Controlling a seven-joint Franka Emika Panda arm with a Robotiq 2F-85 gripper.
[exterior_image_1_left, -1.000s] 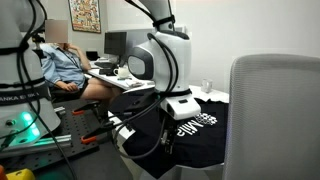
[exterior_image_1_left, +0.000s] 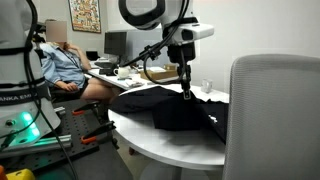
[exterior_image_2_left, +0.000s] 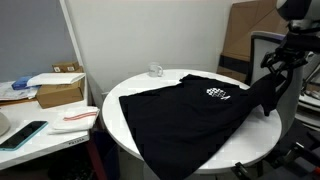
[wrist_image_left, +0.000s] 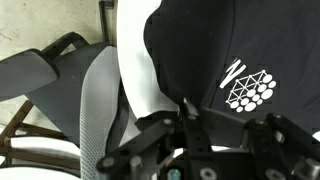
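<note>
A black shirt (exterior_image_2_left: 185, 110) with a white print (wrist_image_left: 250, 90) is spread over the round white table (exterior_image_2_left: 118, 112). One edge of it rises in a raised fold (exterior_image_2_left: 265, 90) toward my gripper (exterior_image_1_left: 186, 93), which is shut on the cloth above the tabletop. From the wrist, the gripper points down, its closed fingertips meeting the black fabric near the table's rim. Part of the shirt hangs over the table's front edge in exterior view 2. The pinched bit of cloth itself is too small to make out clearly.
A white mug (exterior_image_2_left: 154, 69) stands at the table's back. A grey chair back (exterior_image_1_left: 270, 115) rises close beside the table. Boxes (exterior_image_2_left: 62, 88) and a folded white cloth (exterior_image_2_left: 75, 119) lie on a side desk. Someone sits at the far left.
My gripper has risen from low at the table's front edge, moving slightly right in exterior view 1. The shirt's edge has come up with it, folding the cloth and hiding the print there.
</note>
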